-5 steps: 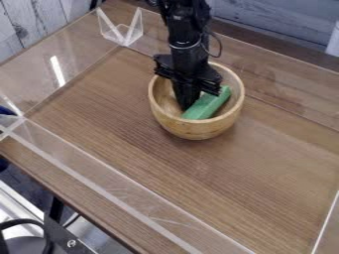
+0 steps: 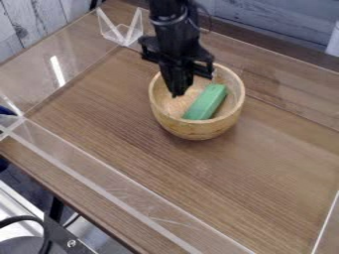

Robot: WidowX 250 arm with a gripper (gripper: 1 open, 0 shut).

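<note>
A round wooden bowl (image 2: 189, 122) sits on the wooden table, with a green block (image 2: 208, 100) lying in its right part. My black gripper (image 2: 172, 70) hangs over the back left rim of the bowl, raised above the block and apart from it. It looks shut, with nothing visible between its fingers, though the tips are small in this view.
The wooden table (image 2: 225, 198) is clear in front and to the right. A clear plastic object (image 2: 122, 30) stands at the back left, and dark cables (image 2: 51, 238) are at the lower left edge.
My gripper has risen up and slightly to the left from inside the bowl, away from the green block, which now shows more fully.
</note>
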